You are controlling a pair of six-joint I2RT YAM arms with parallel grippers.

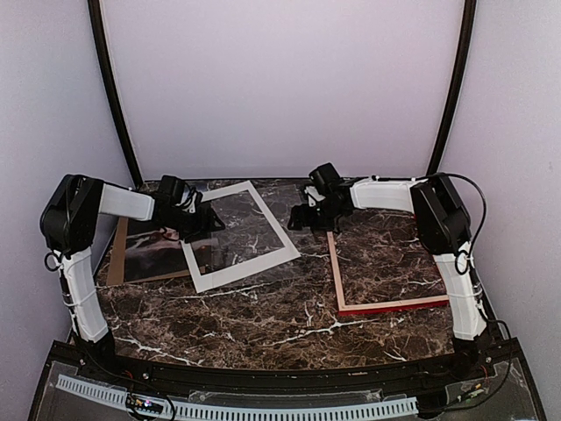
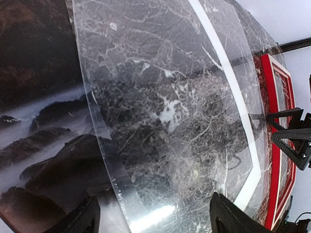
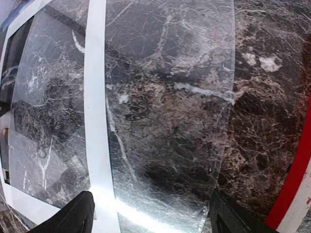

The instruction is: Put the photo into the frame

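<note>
The dark photo (image 1: 153, 254) lies flat at the table's left, a brown border showing along its edges; in the left wrist view the photo (image 2: 43, 150) fills the left side. Overlapping its right side are a white mat (image 1: 273, 220) and a clear sheet (image 2: 165, 121). Over the mat's left part, my left gripper (image 1: 207, 230) is open and empty. At the right, the red-edged frame (image 1: 390, 307) lies flat, its opening showing bare table. My right gripper (image 1: 302, 219), open and empty, hovers between mat and frame; in its wrist view the sheet's edge runs between the fingertips.
The front strip of the dark marbled table (image 1: 237, 329) is clear. A white wall (image 1: 280, 96) closes off the back, with side walls left and right. The right arm covers the frame's far right part.
</note>
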